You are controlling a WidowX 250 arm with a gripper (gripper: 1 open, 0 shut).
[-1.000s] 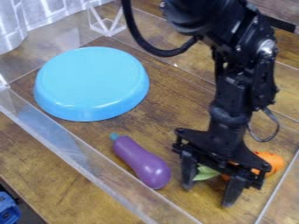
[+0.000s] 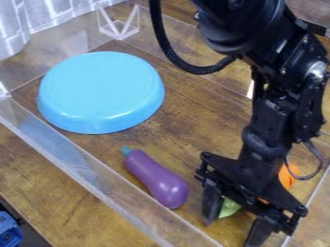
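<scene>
My gripper [image 2: 252, 214] is low at the lower right, over a green object [image 2: 229, 206] that shows partly between and behind its black fingers. Whether it grips that object is hard to tell. An orange carrot-like piece [image 2: 288, 177] lies just behind the gripper at the right, partly hidden. A purple toy eggplant [image 2: 156, 178] lies to the left of the gripper on the wooden floor.
A light blue upturned bowl or plate [image 2: 100, 87] sits at the upper left. A clear wall [image 2: 77, 164] runs along the lower left, with blue material outside it. Bare wood lies between bowl and gripper.
The gripper and arm have shifted slightly right and toward the bottom of the view, covering more of the orange piece. The bowl and eggplant look unmoved.
</scene>
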